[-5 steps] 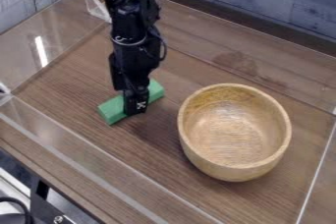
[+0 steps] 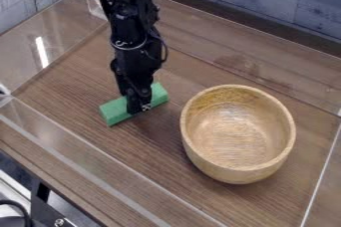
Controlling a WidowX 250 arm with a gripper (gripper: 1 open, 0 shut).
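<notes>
A green rectangular block [image 2: 116, 113] lies at a slant on the wooden table, left of a round beige bowl [image 2: 237, 121]. My black gripper [image 2: 138, 100] is down over the middle of the block, its fingers at the block's upper face and sides. The fingers overlap, so whether they grip it cannot be told.
The table [image 2: 80, 151] is mostly clear around the block. A small pale object stands at the back left, partly behind the arm. Raised edges border the table at the back and left.
The gripper's fingers have drawn closer together over the block and tilted slightly. The block and bowl look unmoved.
</notes>
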